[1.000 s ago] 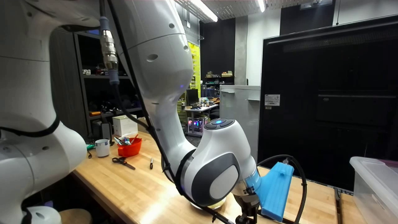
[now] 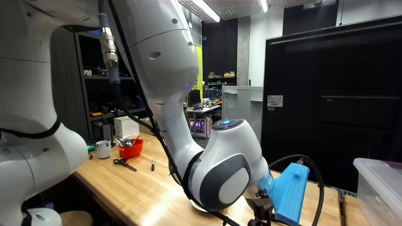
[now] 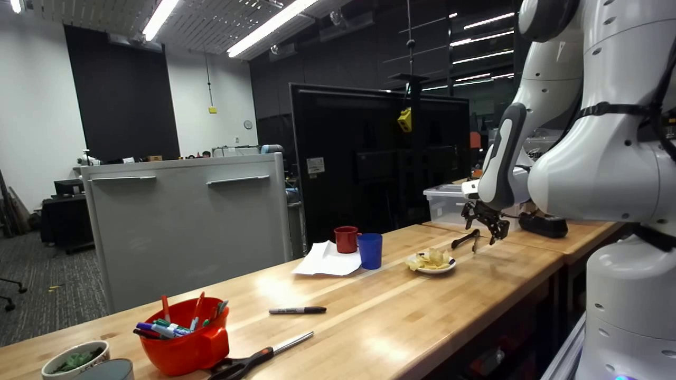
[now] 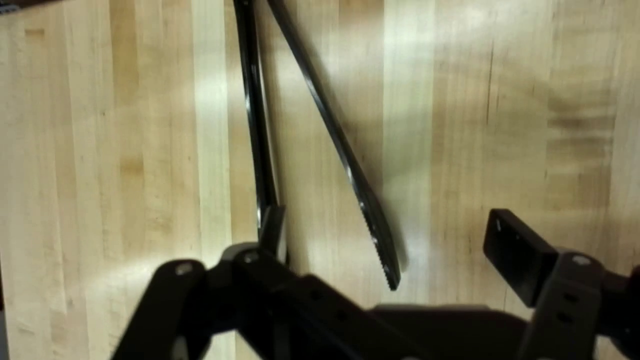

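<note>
A pair of black tongs (image 4: pixel 327 114) lies spread on the wooden table in the wrist view, its two arms parting toward the bottom of the frame. My gripper stands open above it. The left finger (image 4: pixel 273 231) overlaps the end of the left tong arm in this view; whether they touch, I cannot tell. The serrated tip of the other arm shows between the fingers, with bare wood between it and the right finger. In exterior view 2 the gripper (image 3: pixel 485 227) hangs just over the tongs (image 3: pixel 466 238). Exterior view 1 cuts off the fingertips at its lower edge.
Close to the tongs is a plate of chips (image 3: pixel 432 260). Beyond it stand a blue cup (image 3: pixel 370 250) and a red mug (image 3: pixel 346 239) by white paper (image 3: pixel 326 259). A clear bin (image 3: pixel 443 203) sits behind the gripper. The table's middle is mostly free.
In exterior view 1 the arm's wrist and gripper have shifted right and slightly down in the picture. The plate behind the arm is now more covered. Objects on the table look unmoved.
</note>
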